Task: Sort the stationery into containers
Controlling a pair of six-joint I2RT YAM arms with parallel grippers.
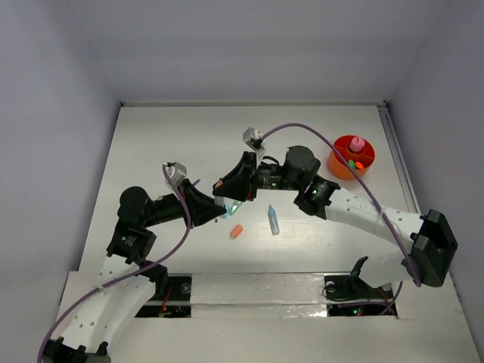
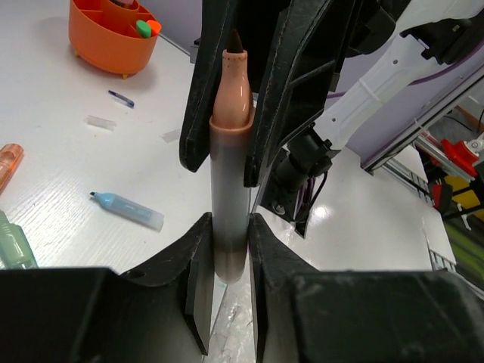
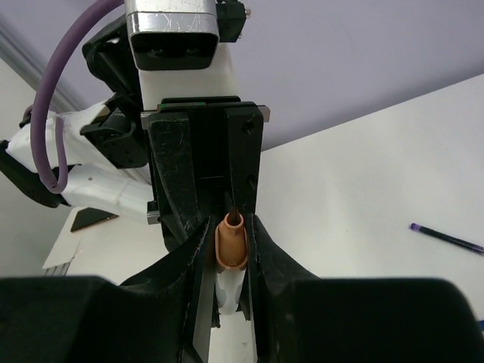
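A marker (image 2: 230, 162) with a peach-orange top, dark nib and whitish translucent barrel stands upright between my two grippers. In the left wrist view my left gripper is shut on its lower barrel. My right gripper, seen in the right wrist view, has its fingers shut around the upper, orange part. On the table lie a light-blue marker (image 1: 273, 220) and an orange marker (image 1: 237, 231). A green marker (image 2: 15, 243) shows at the left wrist view's edge. The round orange organizer (image 1: 339, 168) holds a pink item and green and orange pieces.
A dark pen (image 2: 121, 99) and a clear strip (image 2: 100, 122) lie toward the organizer. Another dark pen (image 3: 448, 238) rests at the right wrist view's right side. The grippers nearly touch above mid-table; the table's back is clear.
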